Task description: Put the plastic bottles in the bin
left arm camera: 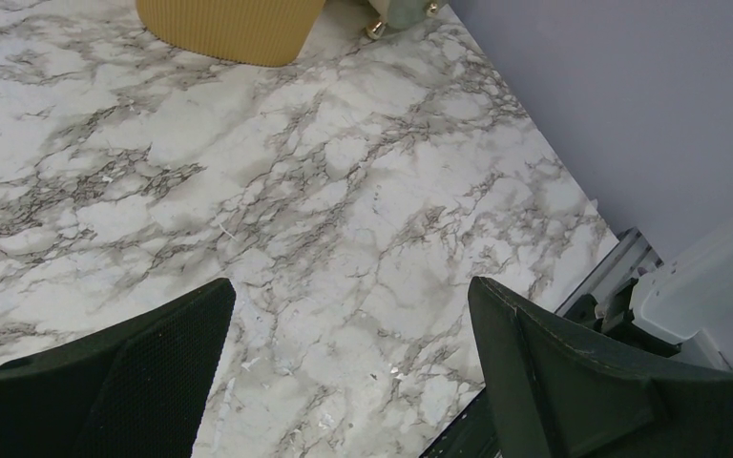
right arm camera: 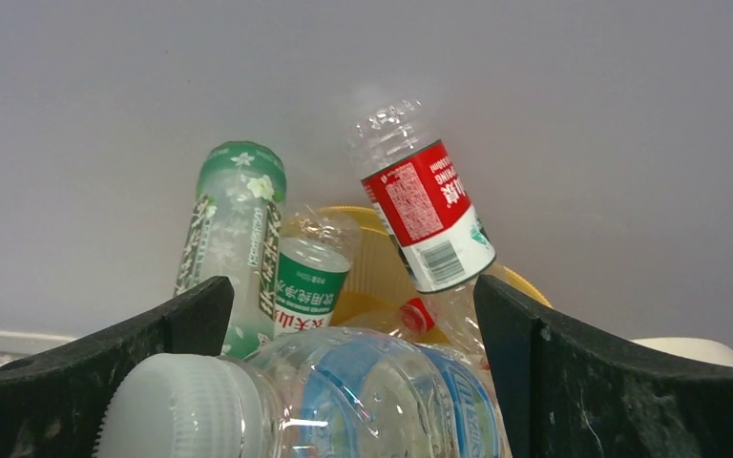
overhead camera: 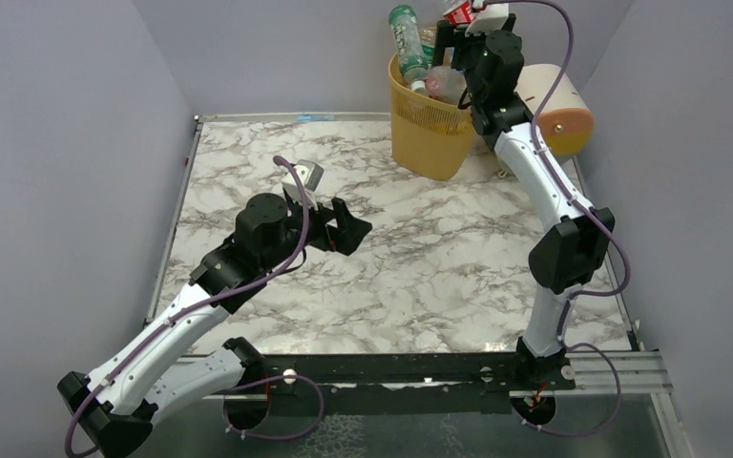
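The yellow bin (overhead camera: 429,138) at the back holds several plastic bottles: a green bottle (right arm camera: 229,239), a smaller green-label bottle (right arm camera: 310,281) and a red-label bottle (right arm camera: 425,215). My right gripper is open over the bin, with a clear bottle with white cap and blue label (right arm camera: 372,401) low between and below its fingers. My left gripper is open and empty above the middle-left of the table, apart from the bin.
A cream and orange rounded object (overhead camera: 554,114) stands right of the bin. The marble table (overhead camera: 420,277) is otherwise clear, with grey walls around it.
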